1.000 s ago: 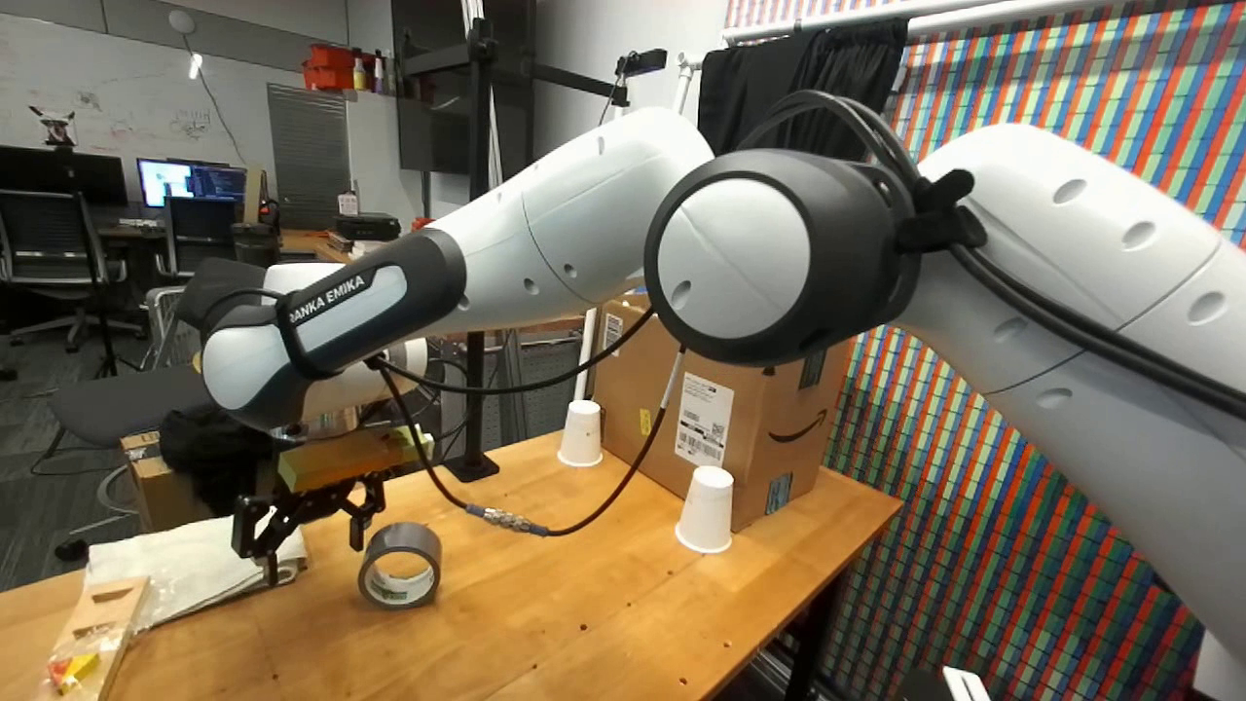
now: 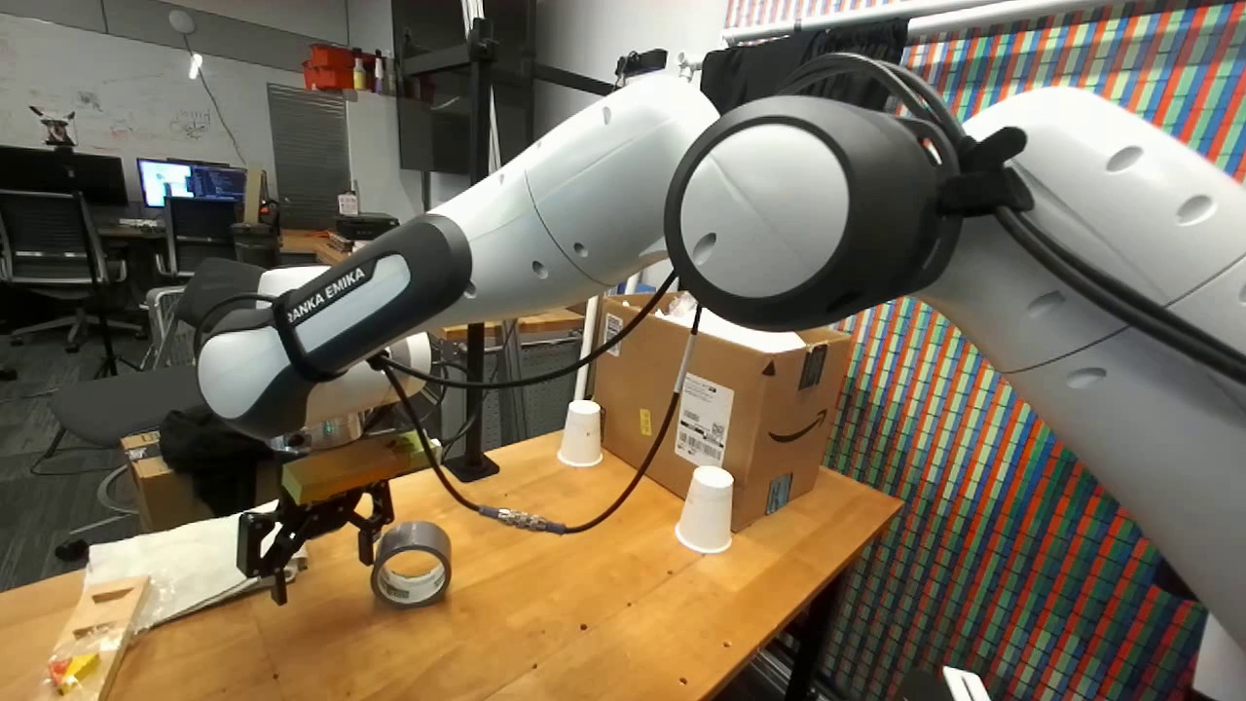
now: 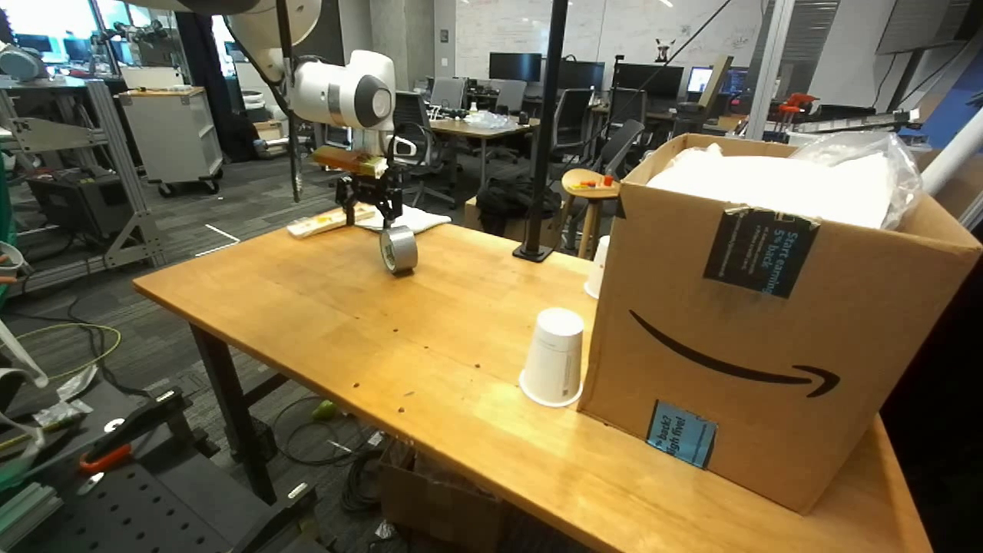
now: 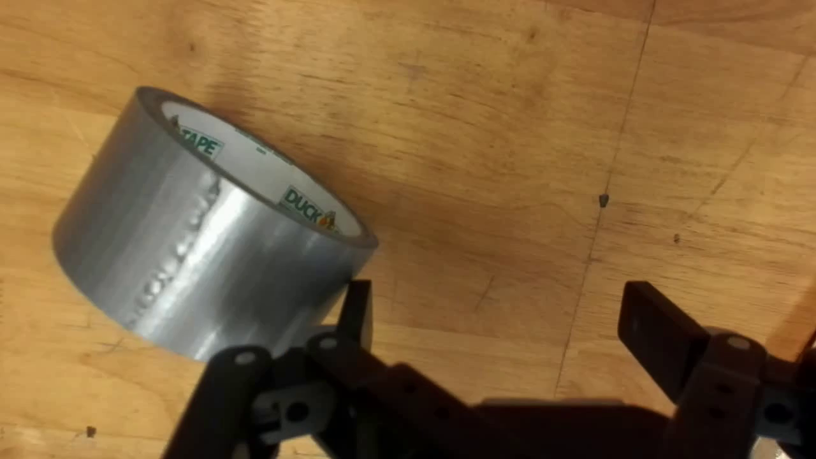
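Note:
A roll of silver duct tape (image 2: 411, 563) stands on its curved side on the wooden table. In the wrist view the tape roll (image 4: 206, 252) fills the left, its white core printed with the brand name. My gripper (image 2: 323, 572) is low over the table beside the roll, its fingers wide apart. Only bare wood shows between the fingers of the gripper from the wrist. One finger (image 4: 356, 310) overlaps the roll's edge in that view and appears to press against its outside. In the second exterior view the gripper (image 3: 369, 220) sits just behind the roll (image 3: 398, 249).
Two upturned white cups (image 2: 707, 510) and a large cardboard box (image 3: 774, 341) occupy the far end of the table (image 3: 304, 286). A white cloth (image 2: 175, 563) and a wooden tray (image 2: 103, 619) lie on the gripper's other side. The table's middle is clear.
In the first exterior view my gripper has moved slightly right and lower. The tape roll has shifted a little to the right and turned slightly. The cups and box have stayed put.

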